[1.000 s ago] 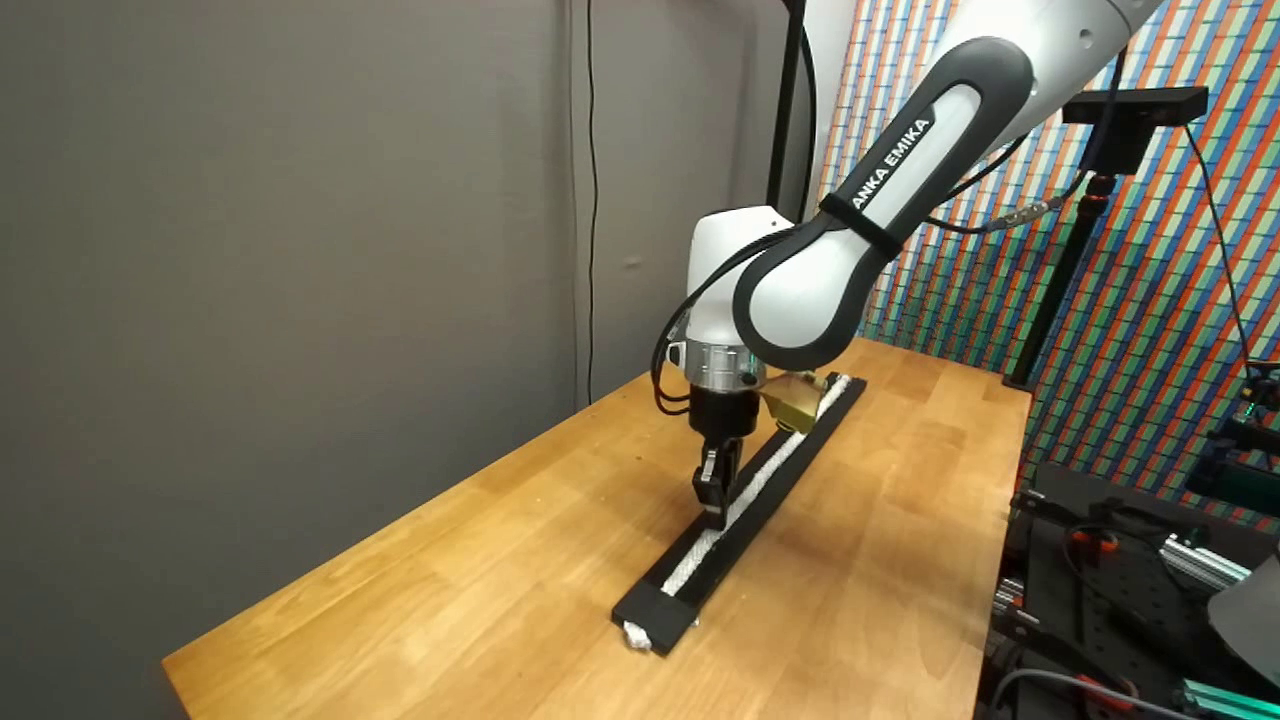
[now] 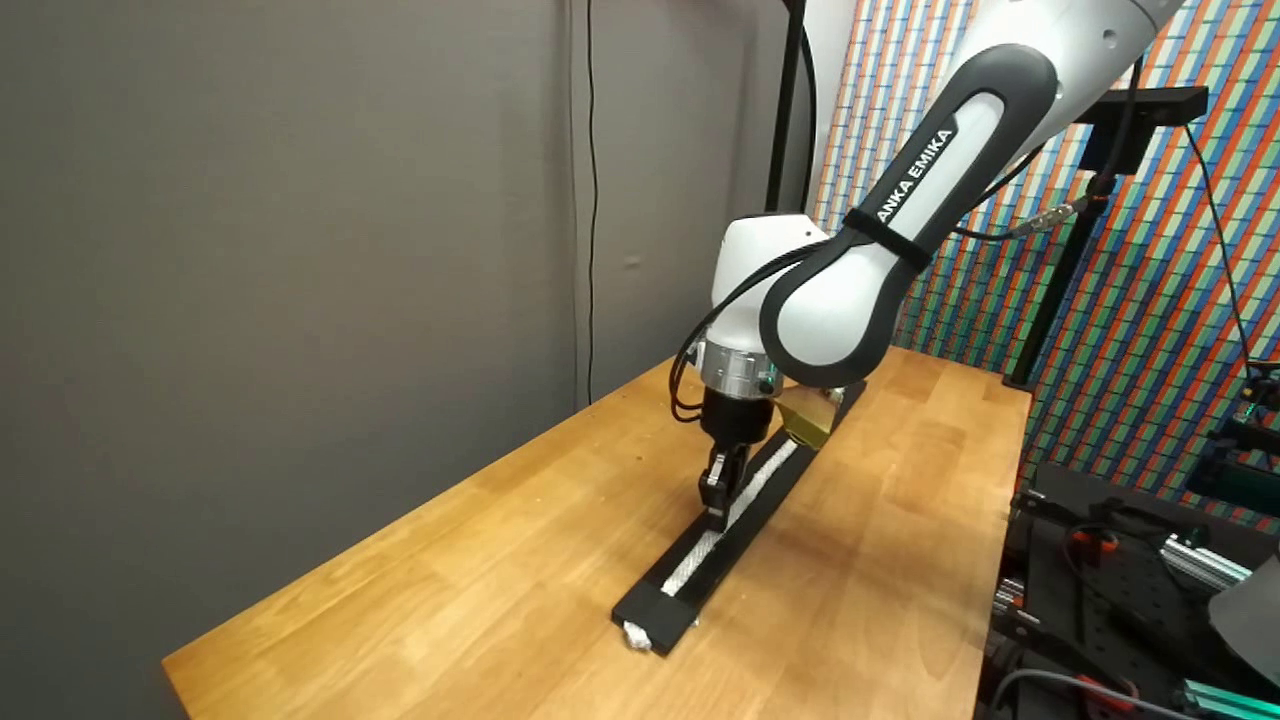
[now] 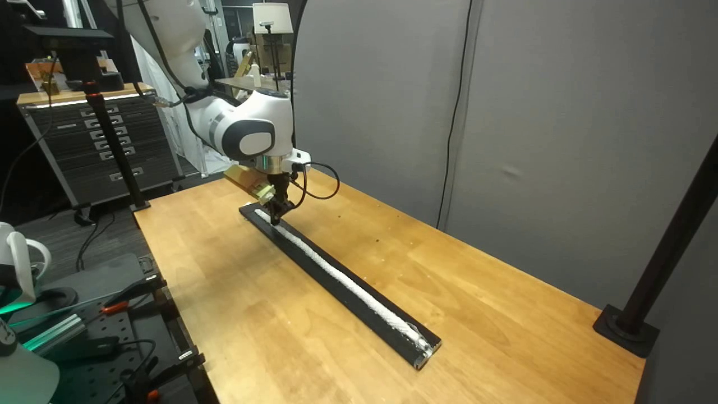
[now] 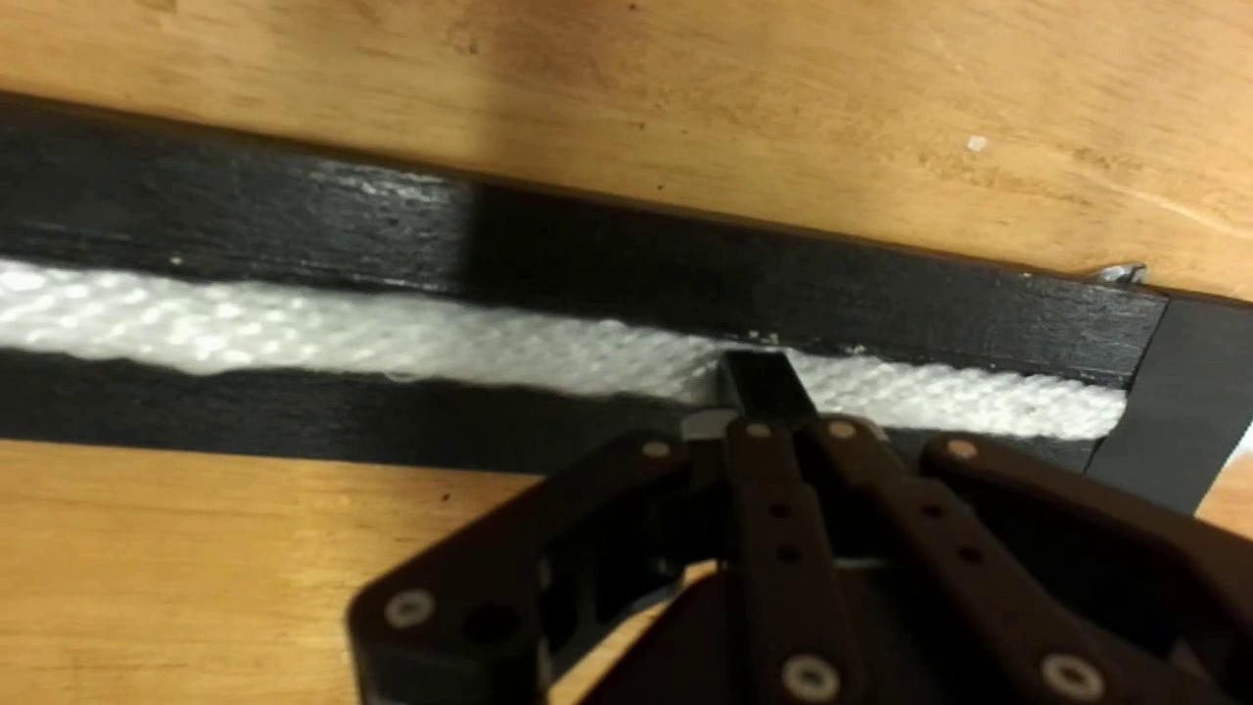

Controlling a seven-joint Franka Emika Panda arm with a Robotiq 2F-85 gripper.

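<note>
A white braided rope runs lengthwise along the middle of a long black board on the wooden table. My gripper is shut, its fingers pointing down at the rope near the board's taped end. In the wrist view the fingertips cover a short stretch of rope, which shows on both sides of them. No rope can be made out between the fingers; whether they press on it is hard to judge. In exterior view 2 the rope reaches the board's other end, where its tip looks loose and frayed.
The wooden table is bare on both sides of the board. A grey wall stands along one long side. Black posts rise at the table's edges, one with a dark base.
The wrist and forearm have shifted right in exterior view 1, tilting the gripper. Its fingertips stay at nearly the same spot over the rope. The board has not visibly moved.
</note>
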